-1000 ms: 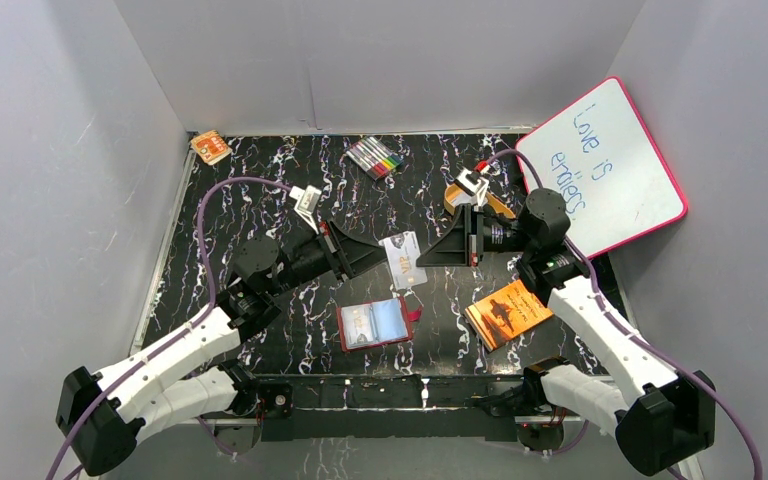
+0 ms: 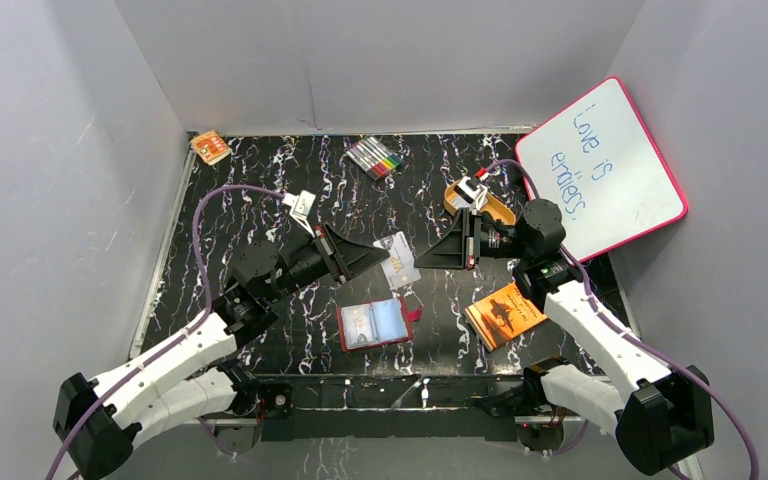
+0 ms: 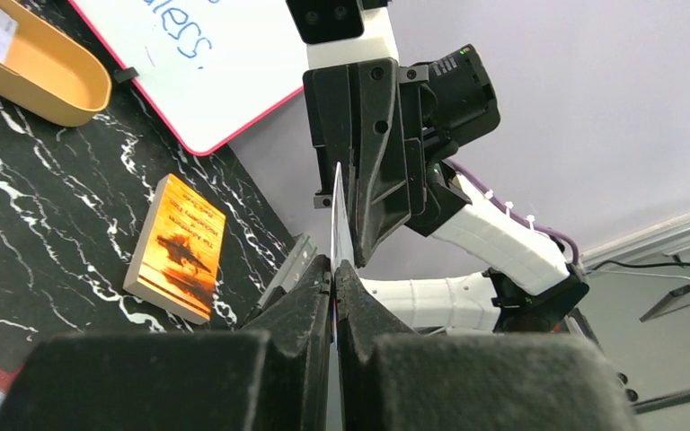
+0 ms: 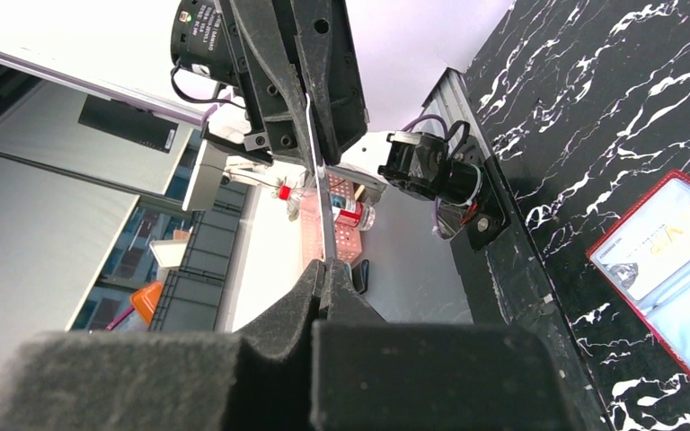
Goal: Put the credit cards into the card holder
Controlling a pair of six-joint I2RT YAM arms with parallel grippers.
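A pale credit card (image 2: 397, 262) hangs between my two grippers, above the table. At its left edge, my left gripper (image 2: 385, 253) is shut on it; the left wrist view shows the card (image 3: 341, 224) edge-on, rising from those fingertips. Tip to tip opposite, my right gripper (image 2: 417, 264) is shut at the card's right edge. In the right wrist view the card (image 4: 318, 162) is a thin strip reaching down to the right fingertips; whether they pinch it is unclear. The open red card holder (image 2: 375, 325) with clear sleeves lies on the table in front, below the grippers.
An orange book (image 2: 505, 315) lies to the right of the holder. A yellow tray (image 2: 498, 208) sits behind the right gripper, pens (image 2: 374, 157) at the back, and a whiteboard (image 2: 600, 165) at the right. Table around the holder's left is clear.
The card has shifted slightly left and tilted, with its right edge now drawn back to the right gripper's tip. The left gripper has moved slightly; so has the right one.
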